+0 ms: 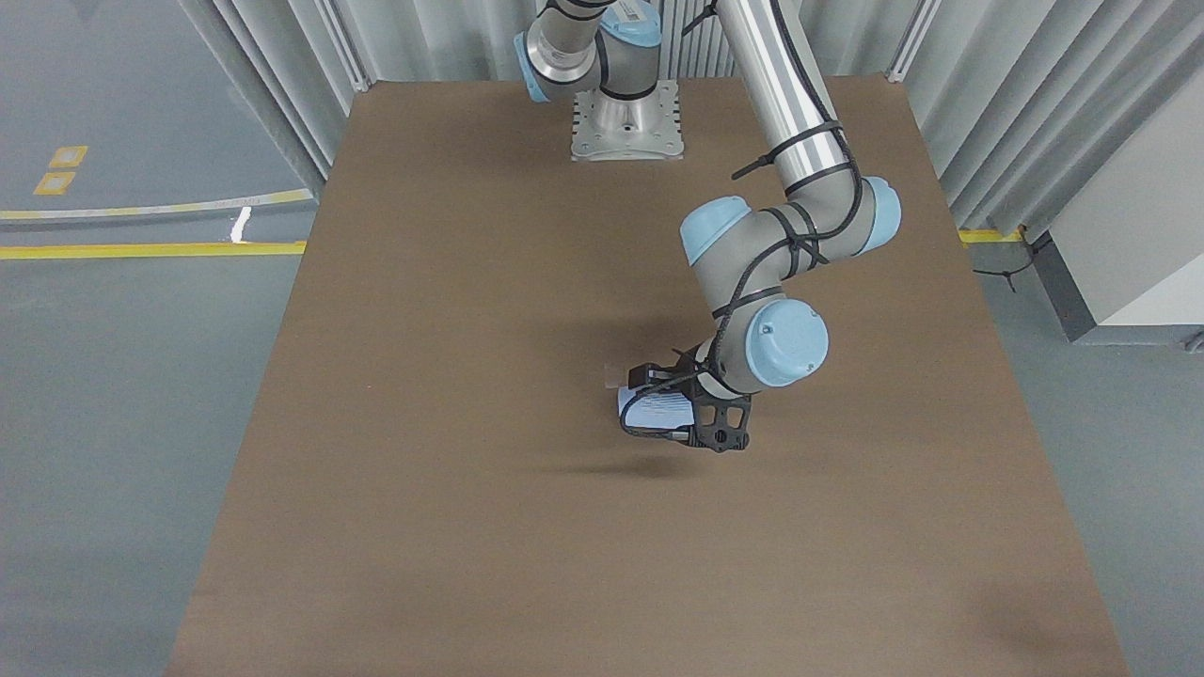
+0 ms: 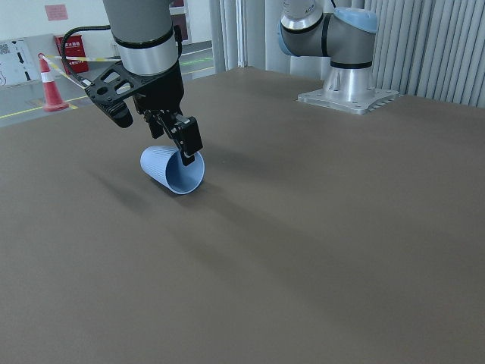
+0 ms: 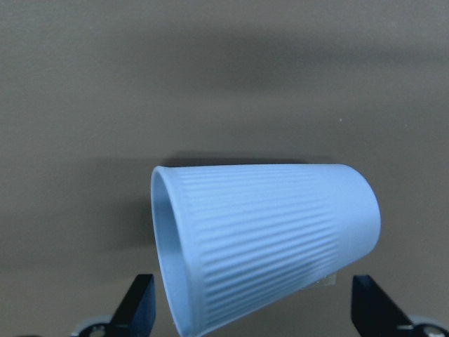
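A light blue ribbed cup [image 3: 263,239] lies on its side on the brown table [image 1: 451,542]. In the left view the cup [image 2: 159,165] has its mouth toward that camera, and my gripper [image 2: 170,136] hangs just over it, its fingertip near the rim. In the front view the gripper [image 1: 689,412] partly covers the cup [image 1: 655,408]. The wrist view shows the two fingers apart at the bottom edge, the cup above and between them, not visibly gripped.
My own arm [image 1: 626,124] stands on a plate at the back of the table. The rest of the tabletop is bare and clear.
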